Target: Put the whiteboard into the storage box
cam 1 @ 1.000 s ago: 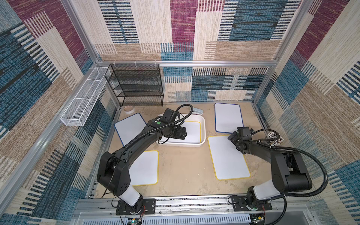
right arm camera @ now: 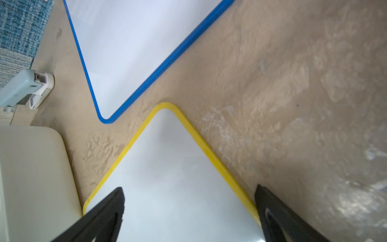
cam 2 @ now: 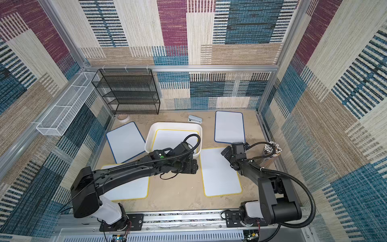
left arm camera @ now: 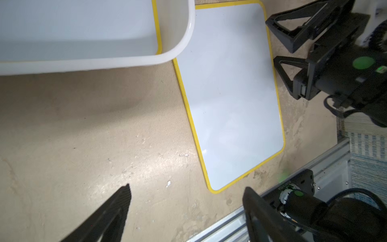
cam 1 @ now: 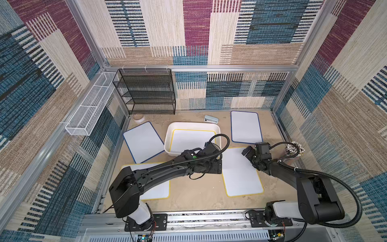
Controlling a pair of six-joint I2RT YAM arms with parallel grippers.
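A cream storage box (cam 1: pixel 172 152) stands mid-table with a yellow-edged whiteboard (left arm camera: pixel 96 28) lying flat in it. To its right lies another yellow-edged whiteboard (cam 1: pixel 241 177), one corner tucked close to the box rim. Between the box and this board, my left gripper hangs over bare table, fingers apart and empty. My right gripper is open low at the board's right edge; one finger (right arm camera: pixel 278 217) meets the yellow border, the other overlaps the white face in view. A third yellow-edged whiteboard (cam 1: pixel 155 187) is partly hidden under the left arm.
Blue-edged whiteboards lie left (cam 1: pixel 142 141) and back right (cam 1: pixel 246 127). A stapler (cam 1: pixel 210 119) sits behind the box, a tape roll (cam 1: pixel 138 117) at back left. The pen holder (cam 1: pixel 296 149) is beside the right arm. Front-middle table is bare.
My left gripper has swung from over the box to the right and forward. The right yellow-edged whiteboard has slid slightly left, with my right gripper moving left at its edge.
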